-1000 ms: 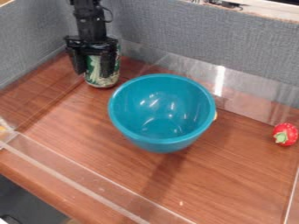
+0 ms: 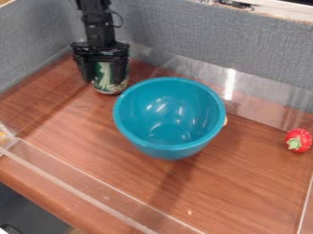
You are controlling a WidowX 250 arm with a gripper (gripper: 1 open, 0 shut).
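At the back left of the wooden tray, my black gripper points down over a green patterned can, its fingers around the can's upper part. Whether they grip it or stand apart from it I cannot tell. A teal bowl, empty inside, sits in the middle. A red strawberry-like object lies at the far right.
Grey padded walls bound the back and left. Clear plastic edging runs along the front and back of the wooden surface. The front left of the surface is free, and something small and pale is partly hidden behind the bowl.
The gripper has shifted slightly to the right at the can. The can has also shifted slightly to the right and front, while the bowl and red object look unmoved.
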